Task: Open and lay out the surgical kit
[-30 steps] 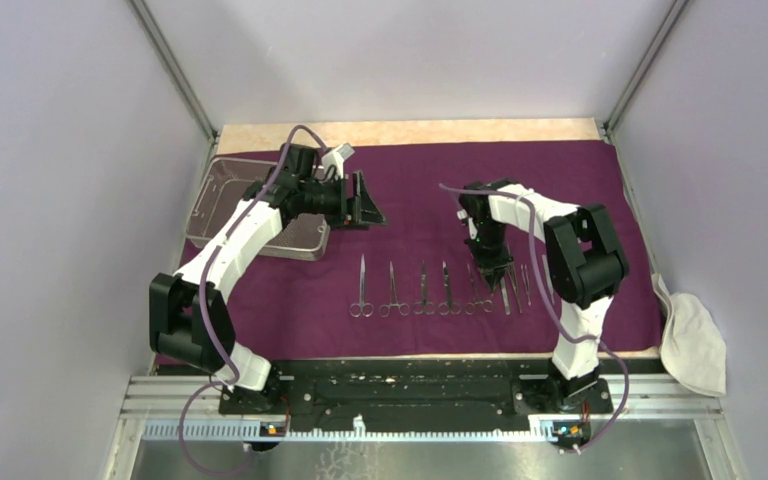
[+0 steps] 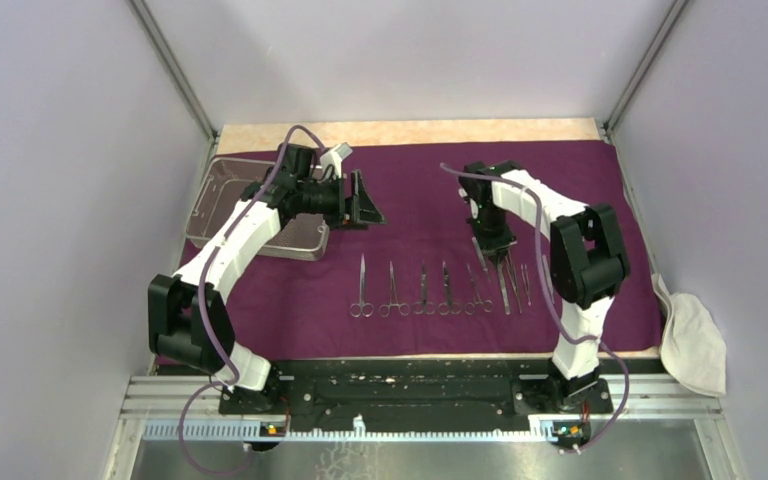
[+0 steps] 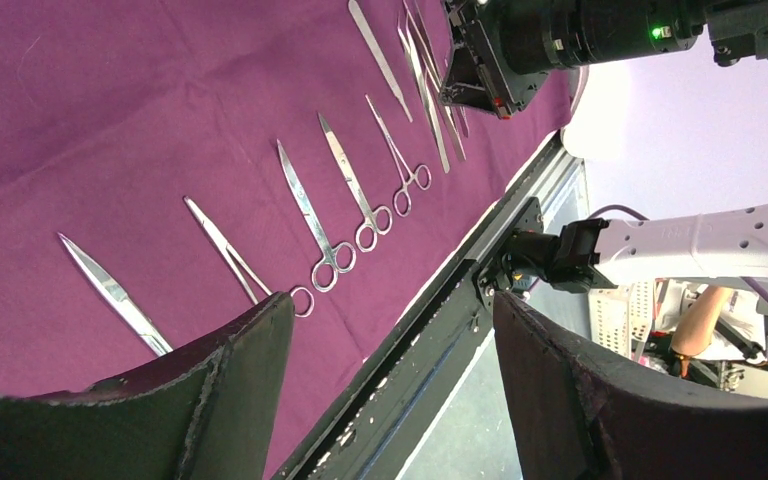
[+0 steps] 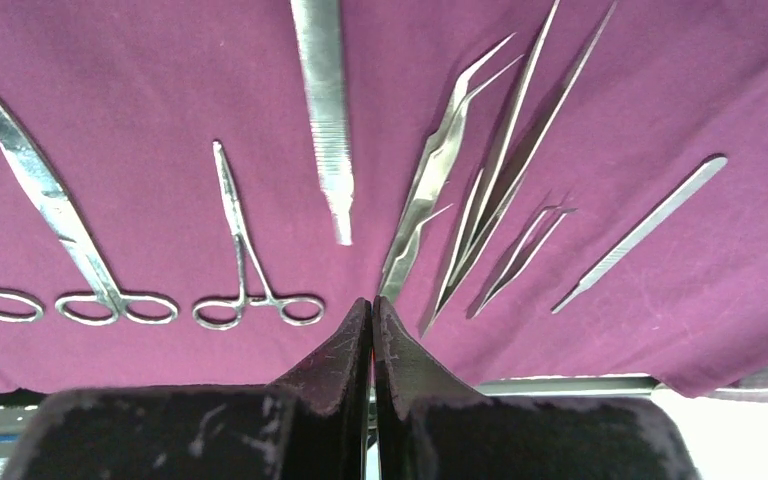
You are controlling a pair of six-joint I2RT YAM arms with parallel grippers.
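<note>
A row of scissors and clamps (image 2: pixel 362 300) lies on the purple cloth (image 2: pixel 410 200), with a flat handle (image 4: pixel 322 120), several tweezers (image 4: pixel 435 165) and a slim handle (image 4: pixel 640 232) to their right. My right gripper is shut, fingertips pointing down over the tweezers, nothing seen between them. My left gripper stands open and empty near the steel tray, above the cloth left of the instruments.
The steel tray (image 2: pixel 200 215) sits at the left, partly under my left arm. A folded white towel (image 2: pixel 693 350) lies at the right edge. The middle back of the cloth is clear.
My right gripper and wrist have moved up in the top view, toward the back of the cloth. The left arm looks unchanged.
</note>
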